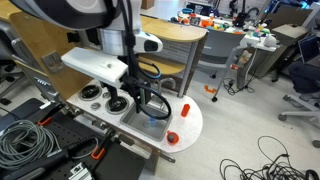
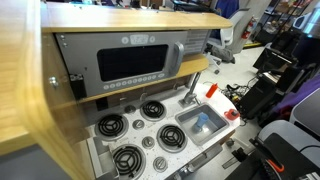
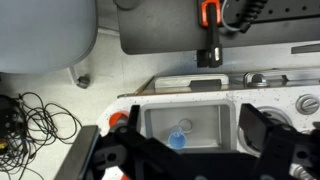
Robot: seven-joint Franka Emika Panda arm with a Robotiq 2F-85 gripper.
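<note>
A small blue object (image 1: 152, 121), perhaps a cup, sits inside the grey sink (image 1: 133, 119). The same blue object (image 3: 177, 140) shows in the wrist view, within the sink basin (image 3: 218, 108). My gripper is above the sink, its dark fingers (image 3: 117, 142) spread wide at either side of the lower image. Nothing shows held between them. In exterior view 1 the gripper (image 1: 152, 98) partly covers the sink and faucet.
A red bottle (image 2: 212, 90) and a round red item (image 2: 232, 115) stand on the white counter beside the sink. Stove burners (image 2: 173, 137), the faucet (image 2: 192, 92) and a microwave (image 2: 133, 62) are nearby. Cables (image 1: 265, 172) lie on the floor.
</note>
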